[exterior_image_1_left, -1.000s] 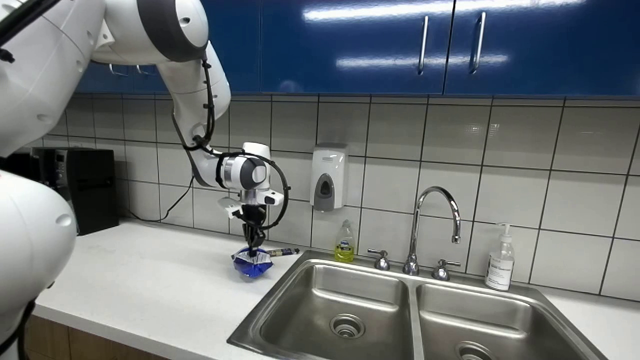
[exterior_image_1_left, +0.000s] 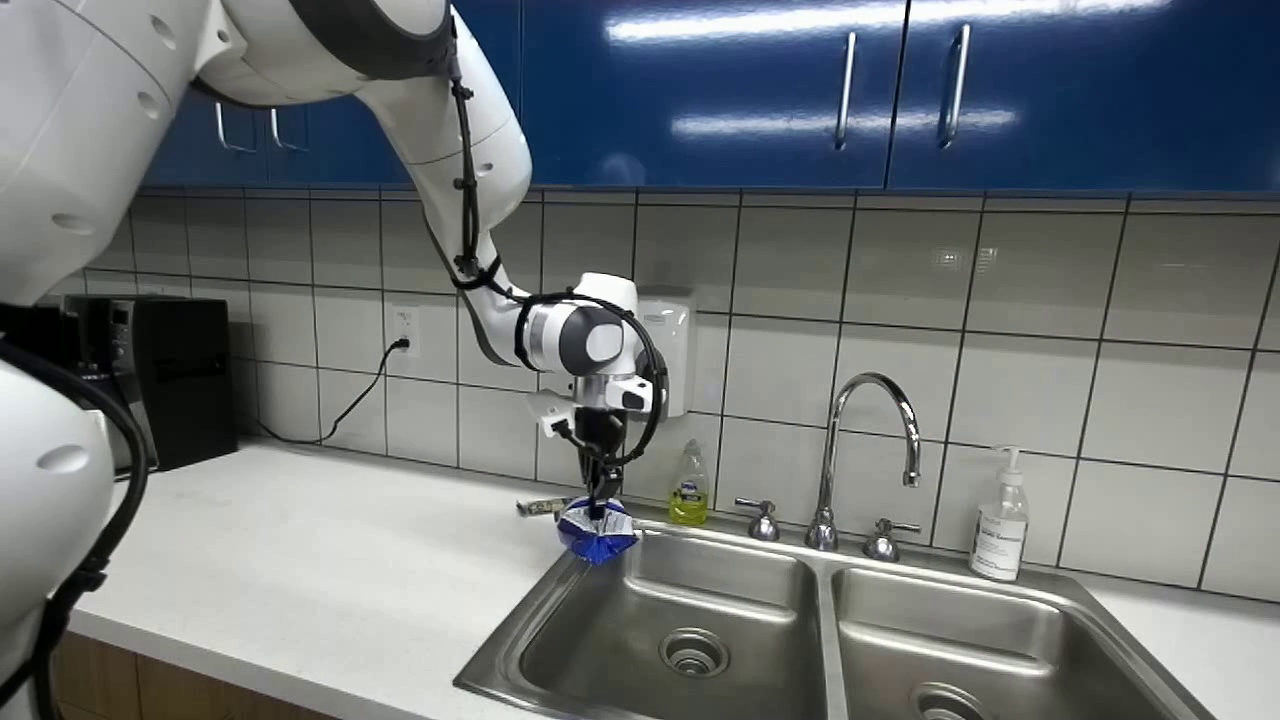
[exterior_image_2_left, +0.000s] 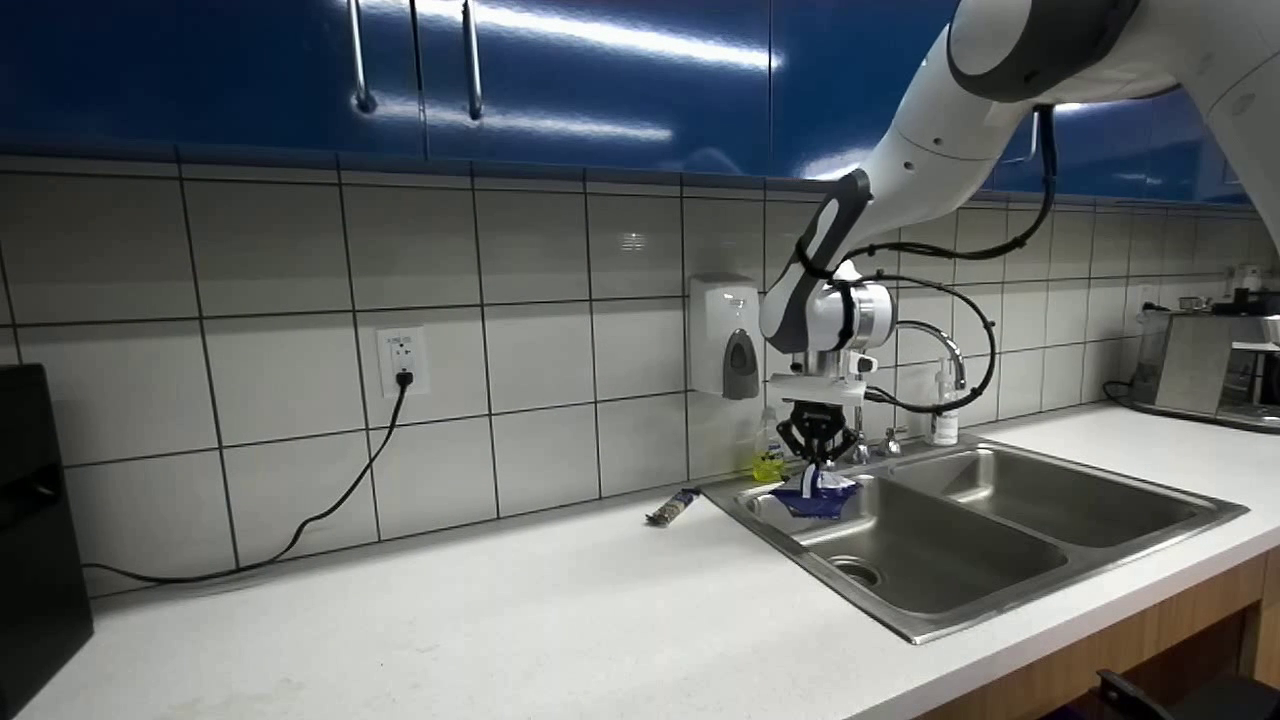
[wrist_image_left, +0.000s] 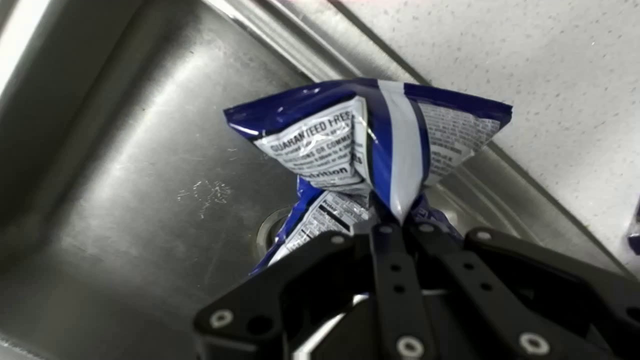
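Note:
A crinkled blue and white snack bag (wrist_image_left: 324, 144) hangs pinched in my gripper, whose fingers are shut on its middle. In exterior view 1 the bag (exterior_image_1_left: 596, 532) is over the back left corner of the double sink (exterior_image_1_left: 552, 612), with the gripper (exterior_image_1_left: 599, 504) just above it. From the other side, the bag (exterior_image_2_left: 816, 494) appears over the near basin's back rim. Its far side is hidden. The wrist view shows the basin's bare metal floor and part of the drain (wrist_image_left: 273, 231) beneath it.
A small wrapped bar (exterior_image_2_left: 674, 506) lies on the counter (exterior_image_2_left: 516, 612) left of the sink. Behind the sink stand a yellow soap bottle (exterior_image_1_left: 690, 486), the faucet (exterior_image_1_left: 830, 456) and a white pump bottle (exterior_image_1_left: 1002, 528). The left counter is largely clear.
The arm has moved right, carrying the bag from above the counter to the sink's back left corner. The wrapped bar has stayed on the counter.

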